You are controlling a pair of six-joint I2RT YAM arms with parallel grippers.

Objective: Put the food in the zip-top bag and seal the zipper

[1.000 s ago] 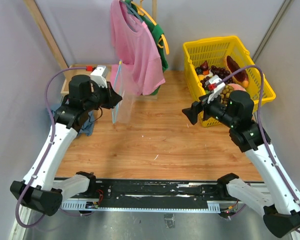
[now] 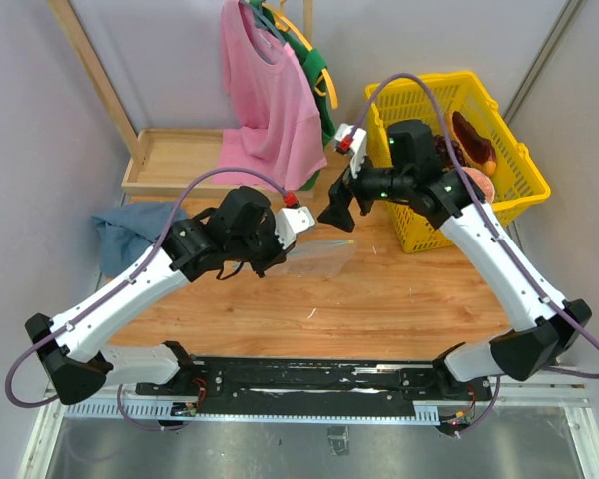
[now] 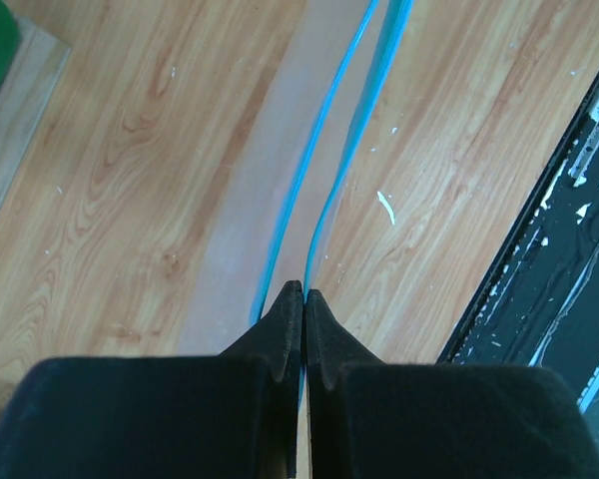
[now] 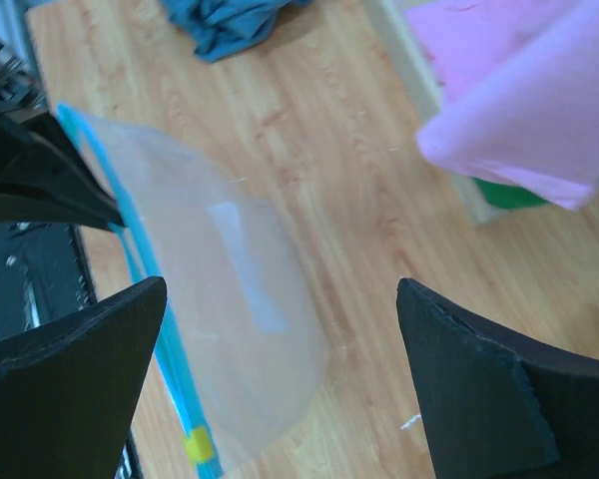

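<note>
A clear zip top bag (image 2: 319, 261) with a blue zipper edge and a yellow slider hangs over the middle of the table. My left gripper is shut on one lip of its blue edge; the two blue strips stand apart in the left wrist view. Just behind the bag's right end, my right gripper (image 2: 341, 222) stands open. In the right wrist view the bag (image 4: 230, 289) hangs partly behind the left finger, with the yellow slider (image 4: 199, 445) at its lower end. No food shows in the bag. A yellow basket (image 2: 531, 190) at the back right holds fruit (image 2: 473, 140).
A pink shirt (image 2: 270, 100) and a green one hang at the back over a wooden tray (image 2: 180, 150). Blue cloth (image 2: 130, 235) lies at the left. The front middle of the tabletop (image 2: 319, 324) is clear.
My left gripper has carried the bag rightward and swung it from upright to lying across. The right gripper has moved left and away from the basket, closer to the bag.
</note>
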